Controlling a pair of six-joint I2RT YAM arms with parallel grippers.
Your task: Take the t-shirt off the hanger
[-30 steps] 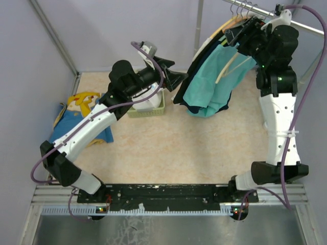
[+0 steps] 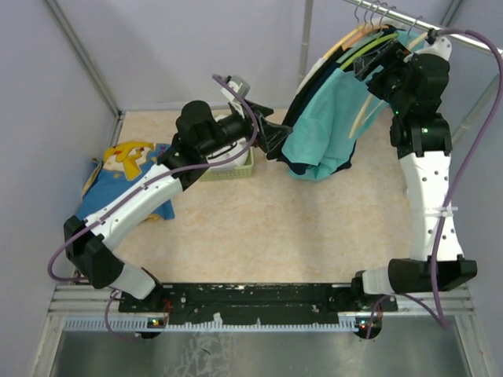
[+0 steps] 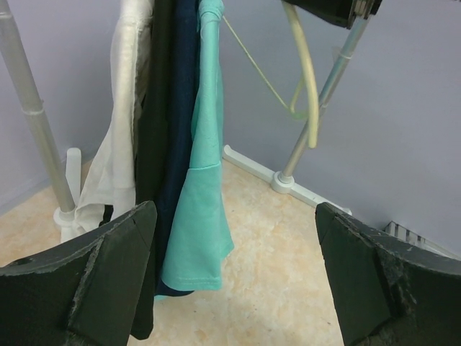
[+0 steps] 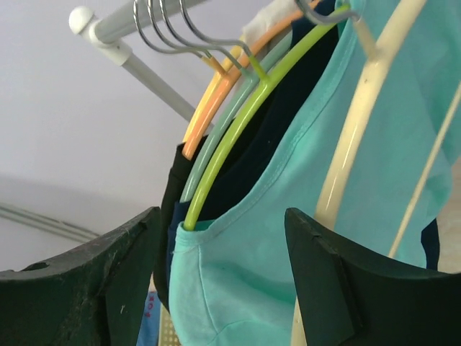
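Note:
Several garments hang on coloured hangers from the rail (image 2: 393, 12) at the top right, with a turquoise t shirt (image 2: 322, 133) facing the right arm and a lime hanger (image 4: 238, 122) in its neck. My right gripper (image 2: 377, 63) is up among the hangers; in its wrist view it stands apart, with a cream hanger (image 4: 346, 151) beyond its right finger. My left gripper (image 2: 271, 126) is open beside the lower part of the garments; its wrist view shows dark, white and turquoise fabric (image 3: 202, 216) ahead.
A blue cloth with a yellow character (image 2: 126, 181) lies at the left. A green basket (image 2: 224, 173) with white contents stands behind my left arm. The middle of the floor is clear. Rail posts (image 3: 29, 108) stand around the garments.
My right arm has shifted slightly around the hangers, and the cream hanger has moved to the right. The left gripper has moved a little right and down.

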